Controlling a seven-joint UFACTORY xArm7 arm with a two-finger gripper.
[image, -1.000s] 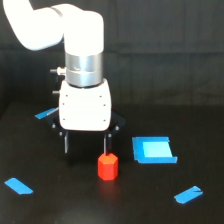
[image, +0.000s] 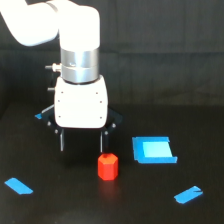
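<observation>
A small red block (image: 107, 166) stands on the black table, near its centre. Behind it and to its left is my white-bodied gripper (image: 82, 148), pointing down with its two thin dark fingers spread wide apart. I see nothing between them. The right finger's tip looks close to the block in this view, but the depth between them is hard to judge.
To the right of the block lies a blue-edged square (image: 138, 150) with a pale middle. Strips of blue tape mark the table at front left (image: 18, 186) and front right (image: 188, 195). Most other table surface is bare.
The arm and gripper have shifted slightly to the left. The red block and the blue square stay where they were.
</observation>
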